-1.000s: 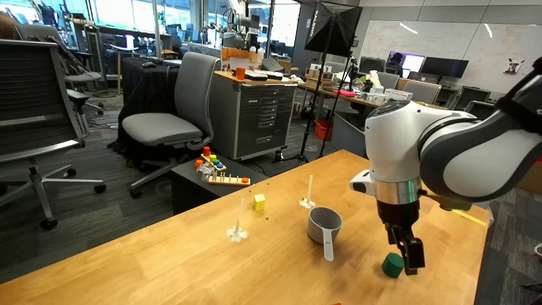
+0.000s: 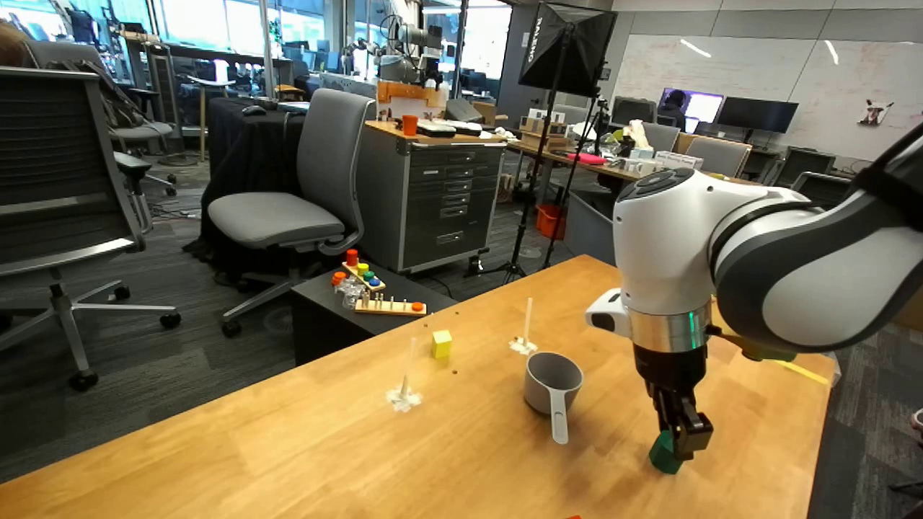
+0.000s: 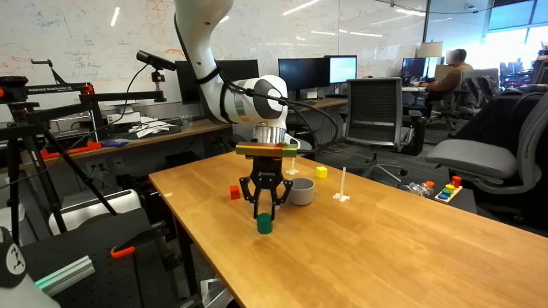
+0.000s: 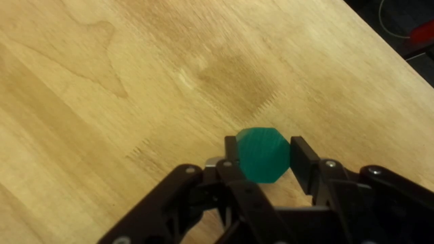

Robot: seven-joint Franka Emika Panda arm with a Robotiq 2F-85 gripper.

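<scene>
Between the two black fingertips of my gripper sits a green octagonal block (image 4: 264, 158), seen from above in the wrist view with a pad against each side. My gripper is shut on it. In exterior view 1 the green block (image 2: 663, 455) stands on the table, partly covered by the fingers (image 2: 692, 434). Exterior view 2 has the same block (image 3: 264, 224) upright below my gripper (image 3: 264, 217), near the table's edge. A grey cup with a handle (image 2: 554, 385) stands to the left of the block in exterior view 1.
A yellow cube (image 2: 441, 344) and two thin upright pegs, one near (image 2: 404, 380) and one farther (image 2: 527, 333), stand beyond the cup. A red cube (image 3: 234, 192) lies left of my gripper in exterior view 2. Much of the wooden table (image 3: 390, 246) is bare.
My gripper has moved slightly left in exterior view 1, from beside the green block to around it, and its fingers have come together on the block. The cup and yellow cube have not moved.
</scene>
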